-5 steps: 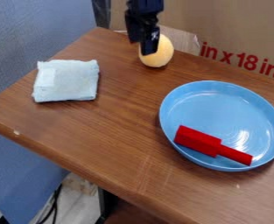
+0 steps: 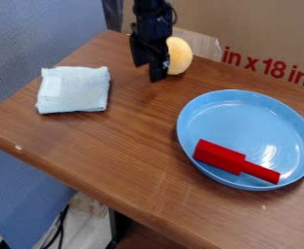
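Observation:
My gripper (image 2: 151, 60) is at the top centre, low over the wooden table, just left of a pale yellow rounded object (image 2: 181, 56) that it partly hides. I cannot tell whether its fingers are open or shut. A folded pale cloth (image 2: 73, 89) lies on the left of the table. On the right, a blue plate (image 2: 252, 126) holds a red object (image 2: 223, 159) with a thinner handle-like end, lying near its front rim.
A cardboard wall with red "in x 18 in" lettering (image 2: 264, 69) runs along the back. The table (image 2: 128, 156) is clear in the middle and front. Its left edge borders blue padding.
My gripper has moved down and to the left, from above the yellow object to beside it. The cloth, plate and red object look unmoved.

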